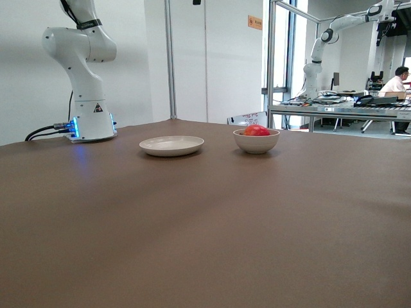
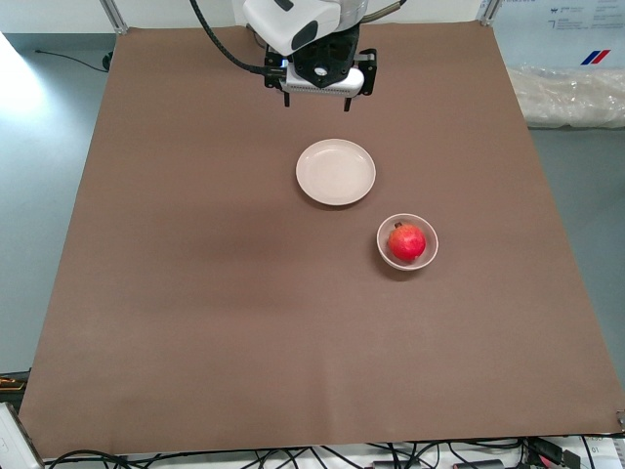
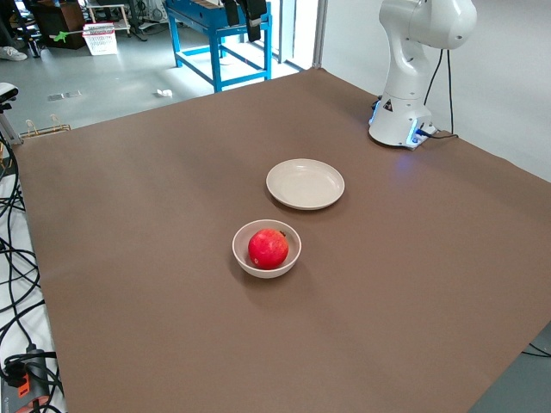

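A red pomegranate [image 2: 406, 241] sits inside a small pale bowl [image 2: 427, 255], toward the near right of an empty pale plate [image 2: 335, 172] in the left view. The same fruit [image 3: 268, 248] and plate [image 3: 306, 183] show in the right view. My gripper [image 2: 316, 101] hangs high at the table's back, beyond the plate, its two black fingertips far apart, open, with nothing seen between them. In the top view the fruit [image 1: 257, 130] shows above the bowl's rim, and the gripper is out of frame.
The brown table [image 2: 244, 313] is otherwise clear. The robot's white base [image 3: 396, 116] stands at the back edge. Cables [image 2: 107, 459] lie beyond the front edge, outside the tabletop.
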